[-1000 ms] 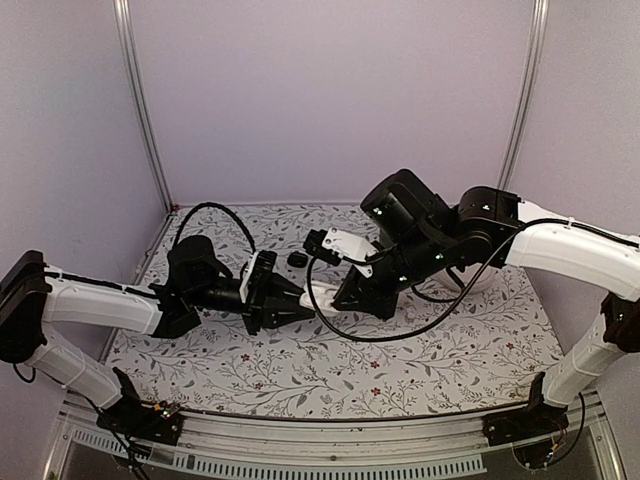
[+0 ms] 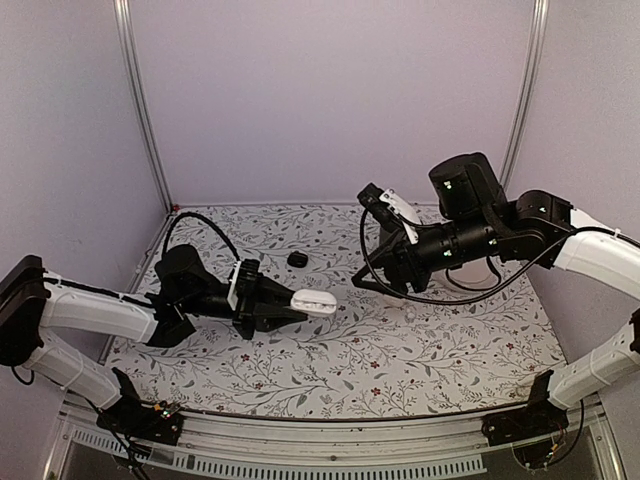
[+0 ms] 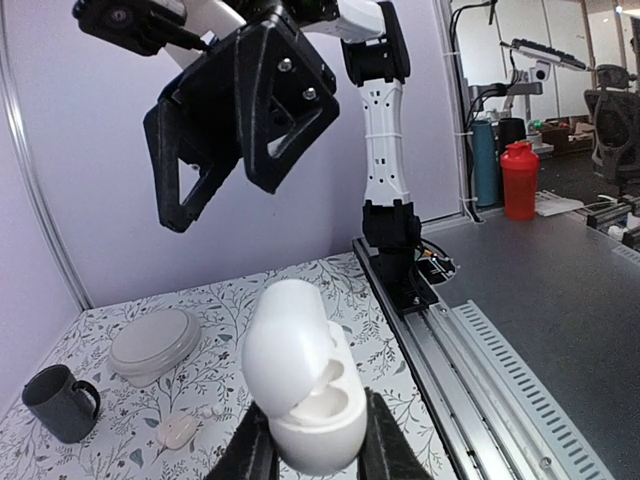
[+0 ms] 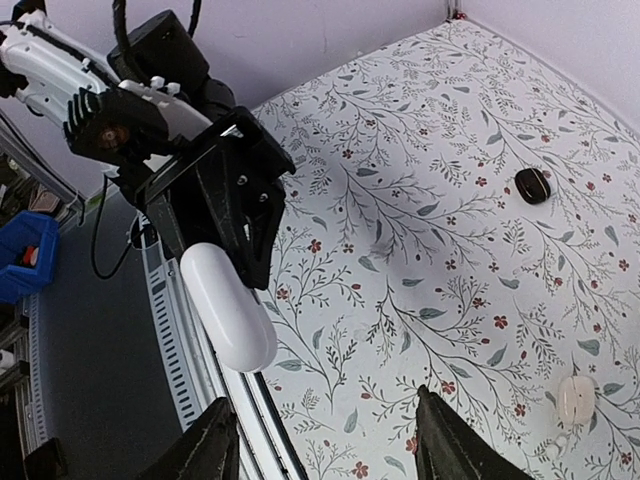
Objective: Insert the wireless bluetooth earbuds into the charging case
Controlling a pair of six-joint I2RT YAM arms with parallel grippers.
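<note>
The white charging case (image 2: 313, 301) (image 3: 305, 375) is held sideways in my left gripper (image 2: 285, 308), which is shut on it; in the left wrist view its earbud wells face the camera, though their contents are hard to tell. My right gripper (image 2: 375, 278) is apart from the case, to its upper right in the top view, its fingers spread with nothing visible between them. On the table, small white pieces (image 3: 176, 431) (image 4: 576, 398) lie below the right arm, apparently including an earbud.
A small black object (image 2: 297, 259) (image 4: 532, 186) lies toward the back of the table. A dark mug (image 3: 61, 403) and a round white lidded item (image 3: 154, 344) stand at the back right, partly behind the right arm in the top view. The front middle is clear.
My right gripper has pulled back from the case, up and to the right, and now stands apart from it. The left gripper with the case has shifted slightly.
</note>
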